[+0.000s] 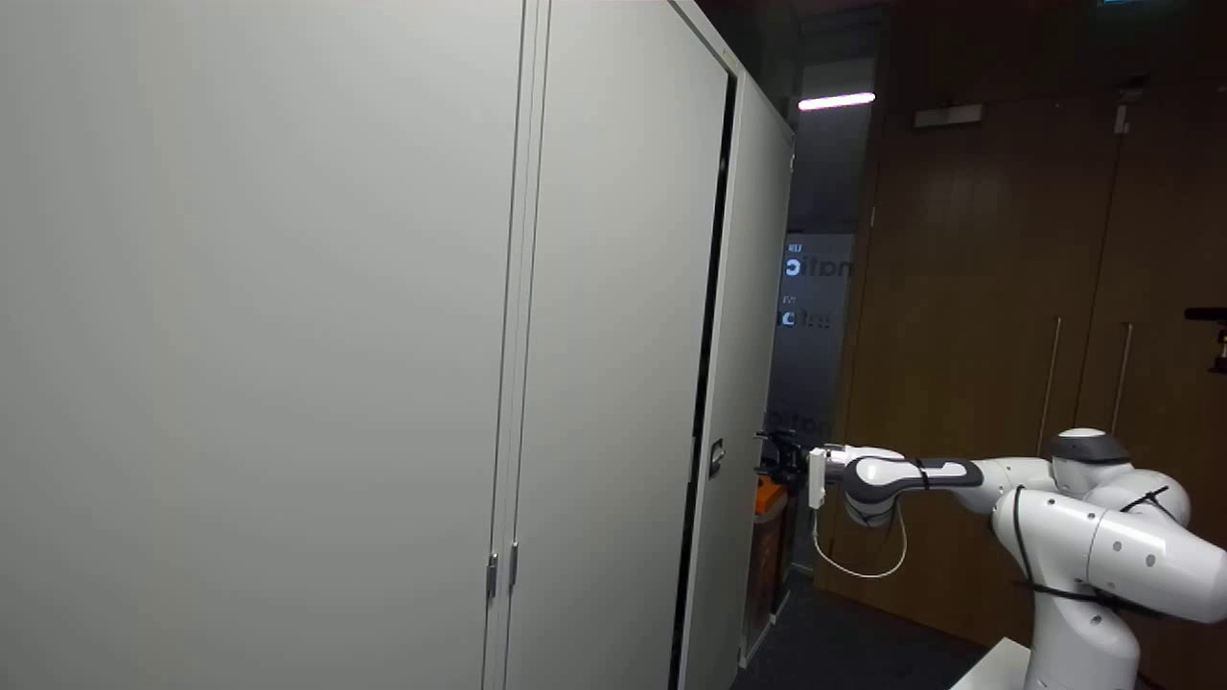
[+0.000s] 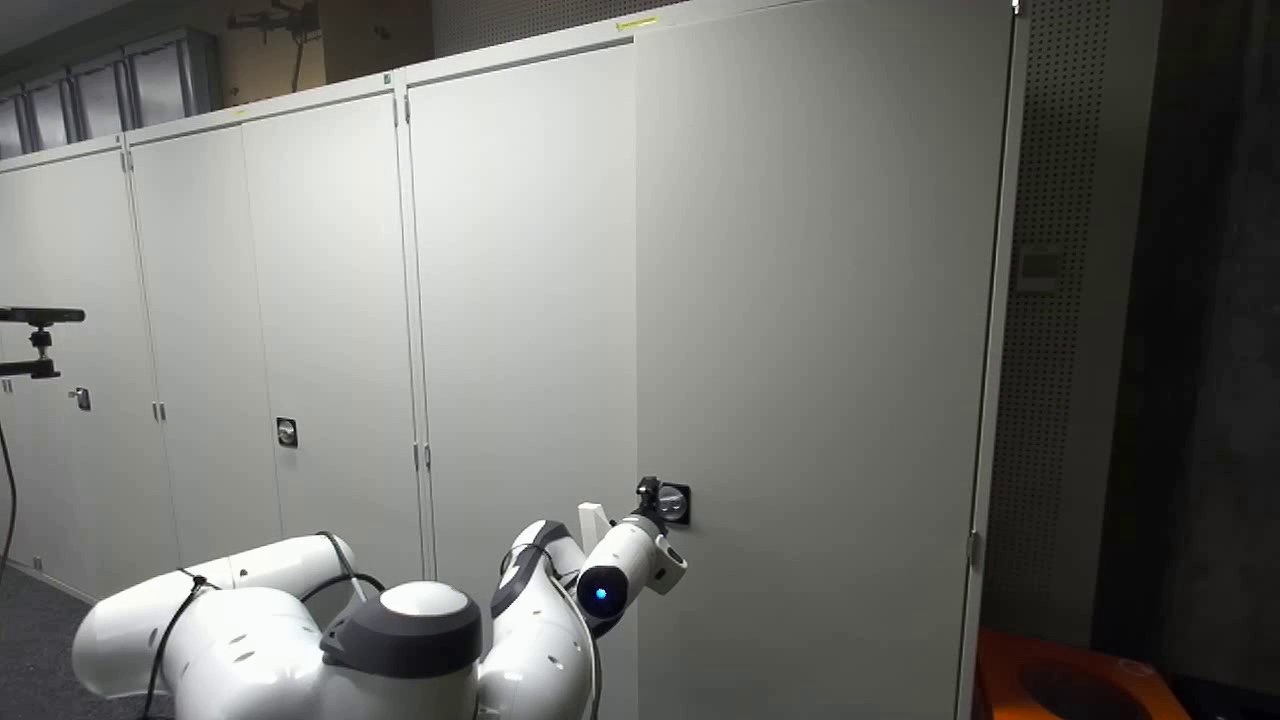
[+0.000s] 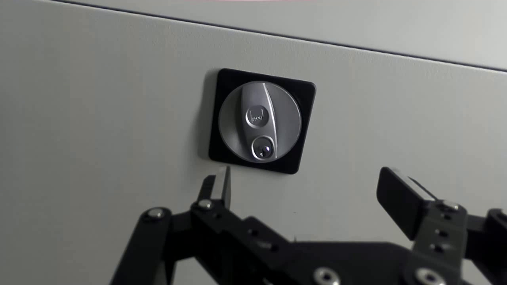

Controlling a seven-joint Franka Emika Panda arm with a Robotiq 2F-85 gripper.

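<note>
A round silver knob with a raised grip bar and a keyhole sits in a black square plate on the cabinet door. My gripper is open in the wrist view, its fingers spread wide with nothing between them. The knob lies above the fingertips in that view, apart from them. From the side, the gripper points at the door, to the right of the door handle. In exterior view 2 the gripper overlaps the left side of the knob.
The right cabinet door stands slightly ajar, a dark gap along its free edge in exterior view 1. Its neighbouring door looks flat. An orange-topped bin is behind the gripper. Dark floor lies open before the cabinet.
</note>
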